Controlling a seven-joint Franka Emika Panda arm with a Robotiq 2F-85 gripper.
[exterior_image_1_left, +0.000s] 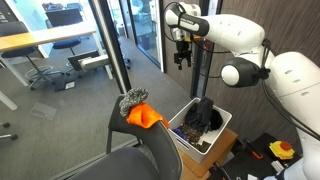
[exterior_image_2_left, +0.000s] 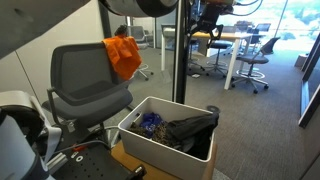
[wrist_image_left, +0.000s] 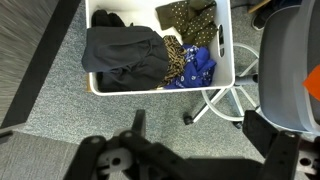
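My gripper (exterior_image_1_left: 183, 63) hangs in the air above and behind the white bin (exterior_image_2_left: 165, 152). In the wrist view the gripper is open, its fingertips wide apart with carpet and part of the chair's wheeled base between them. Inside the bin lie a dark grey cloth (wrist_image_left: 125, 60), a blue patterned cloth (wrist_image_left: 197, 68), a leopard-print piece (wrist_image_left: 175, 58) and an olive dotted cloth (wrist_image_left: 190, 22). An orange cloth (exterior_image_1_left: 145, 115) drapes over the back of a dark office chair (exterior_image_1_left: 115, 165), beside a grey fuzzy cloth (exterior_image_1_left: 132, 100).
The chair (exterior_image_2_left: 90, 98) stands close beside the bin. A wooden surface (exterior_image_1_left: 221, 147) edges the bin, and a red-and-yellow button (exterior_image_1_left: 283, 150) is near the arm's base. Behind the bin, carpet (exterior_image_1_left: 60, 120) lies open. Desks (exterior_image_1_left: 45, 37) and glass walls are farther off.
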